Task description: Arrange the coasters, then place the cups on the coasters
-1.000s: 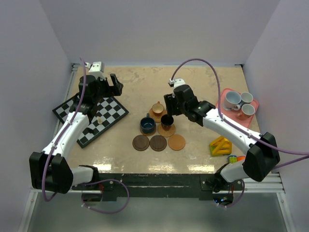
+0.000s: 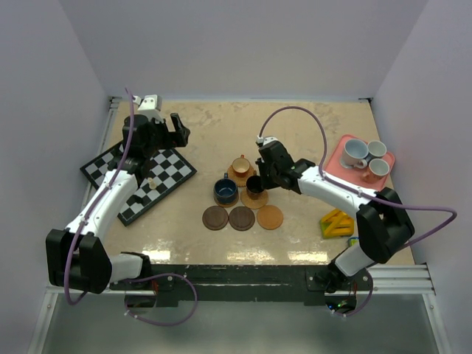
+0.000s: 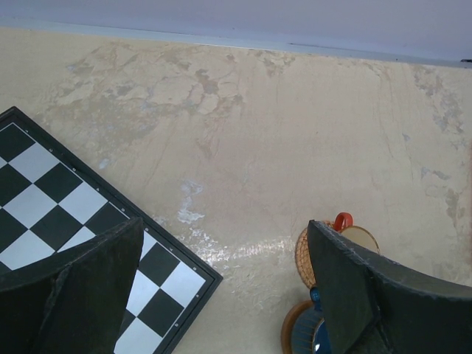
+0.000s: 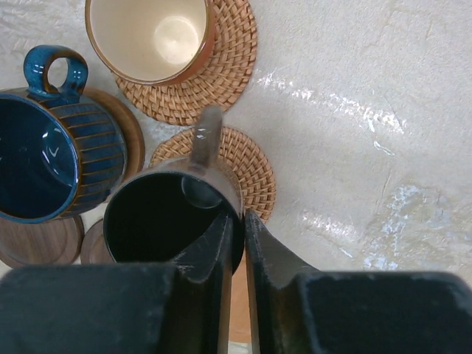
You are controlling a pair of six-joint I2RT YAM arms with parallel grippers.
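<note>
The dark brown cup (image 2: pixel 254 186) stands upright on a round woven coaster (image 4: pixel 254 173). At its rim, in the right wrist view, is my right gripper. One finger (image 4: pixel 214 254) reaches inside the cup and the other lies just outside, leaving a very narrow gap over the wall; whether they press on it is unclear. A blue cup (image 4: pixel 55 151) sits on a wooden coaster to the left, and a tan cup (image 4: pixel 147 37) on a woven coaster behind. My left gripper is wide open and empty, high over the left side.
Three bare coasters (image 2: pixel 241 218) lie in front of the cups. Left is a checkered board (image 2: pixel 155 184). A pink tray (image 2: pixel 335 161) with several cups stands at the right, with a yellow object (image 2: pixel 338 223) in front of it. The table's back middle is clear.
My right gripper has come down to the dark cup's rim, and its fingers have drawn close together. The dark cup stays on its coaster. The left arm is almost still.
</note>
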